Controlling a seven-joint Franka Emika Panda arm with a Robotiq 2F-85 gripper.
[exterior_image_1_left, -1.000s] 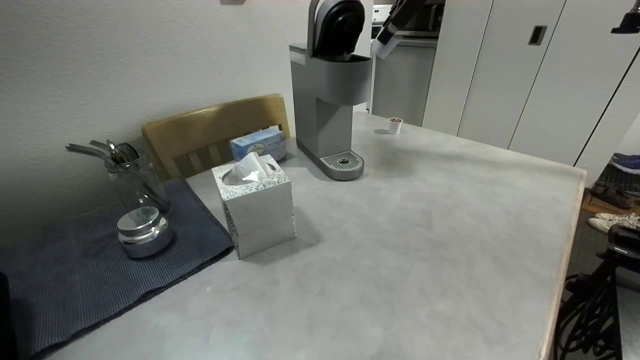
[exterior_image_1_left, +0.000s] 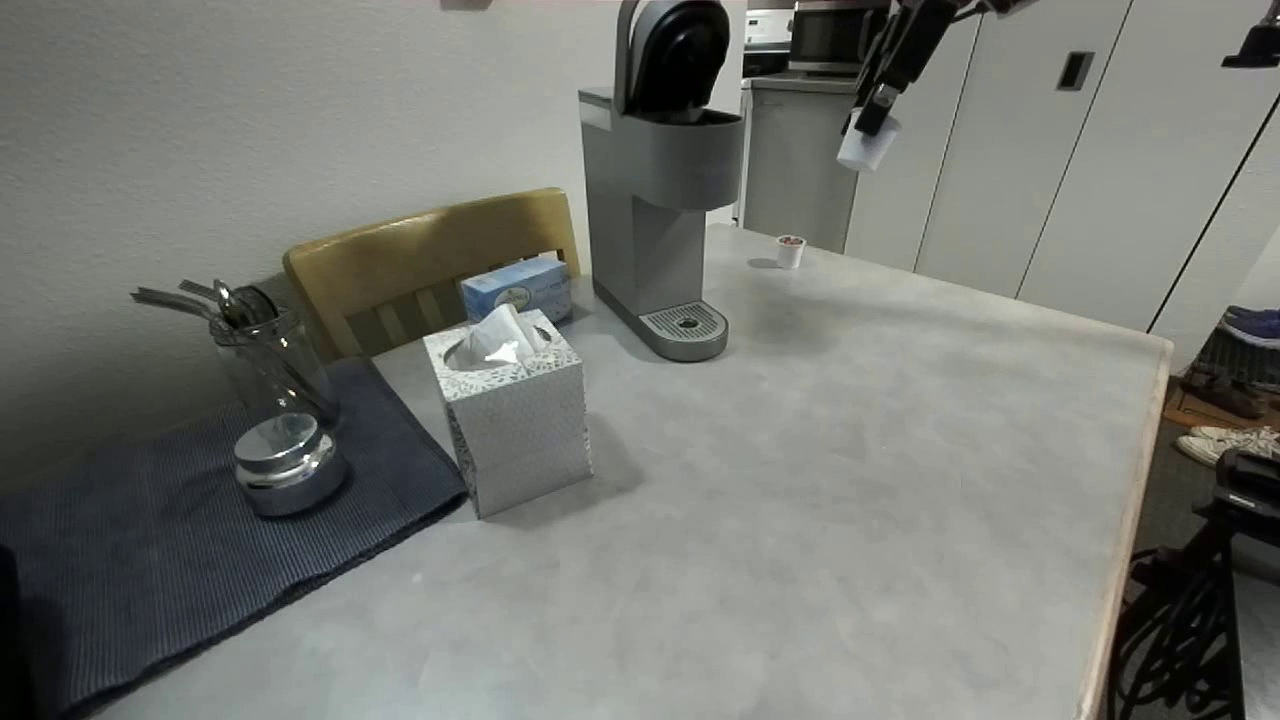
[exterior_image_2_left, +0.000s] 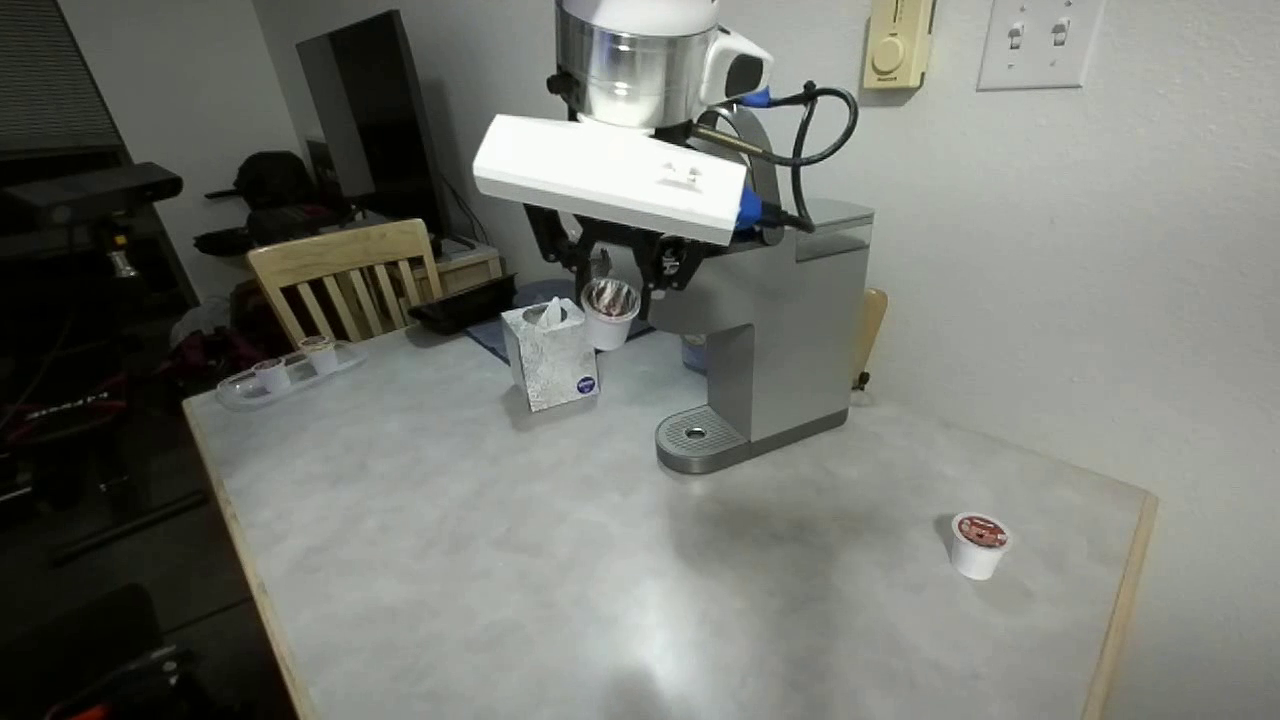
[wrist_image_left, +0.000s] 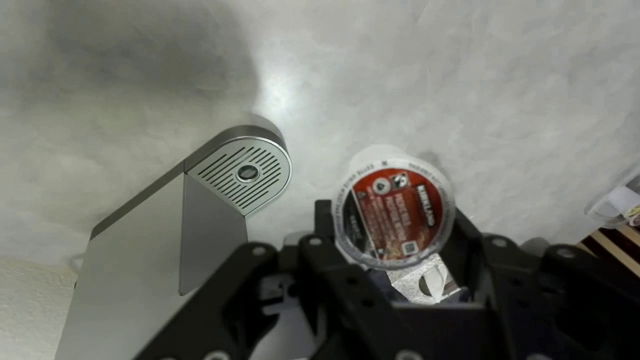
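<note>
A white coffee pod (wrist_image_left: 394, 216) with a red and black printed lid is held in the air, my gripper (exterior_image_2_left: 618, 288) shut on its sides. In exterior view 1 the held pod (exterior_image_1_left: 866, 144) hangs tilted, high above the table and right of the grey coffee machine (exterior_image_1_left: 654, 216). The machine's black lid (exterior_image_1_left: 681, 54) is raised, and its pod opening faces up beneath it. Its drip tray (wrist_image_left: 247, 173) lies left of the pod in the wrist view. A second pod (exterior_image_2_left: 979, 546) stands upright on the table, lid up.
A patterned tissue box (exterior_image_1_left: 516, 414) and a blue box (exterior_image_1_left: 518, 288) stand left of the machine. Utensils in a glass jar (exterior_image_1_left: 274, 354) and a silver container (exterior_image_1_left: 288, 462) are on a dark mat. A clear tray (exterior_image_2_left: 288, 374) sits at the far edge. The table's middle is clear.
In exterior view 1 my gripper and the held pod have moved right and somewhat down, farther from the coffee machine. The machine and table items look unmoved.
</note>
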